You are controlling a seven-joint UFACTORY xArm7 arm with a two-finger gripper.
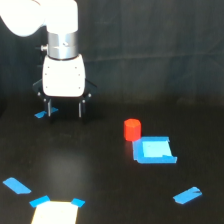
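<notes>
A white robot arm hangs at the upper left, its gripper [64,105] pointing down with two dark fingers spread apart and nothing seen between them. It is above the dark table, left of a small red cylinder [132,129]. Just below and right of the cylinder is a pale square [156,149] framed with blue tape. A bright cream square [54,213] with blue tape at its corners sits at the bottom left edge.
Loose blue tape strips lie at the left [16,186], at the lower right [187,195] and behind the gripper [42,114]. The middle and right of the dark table [120,190] are otherwise clear.
</notes>
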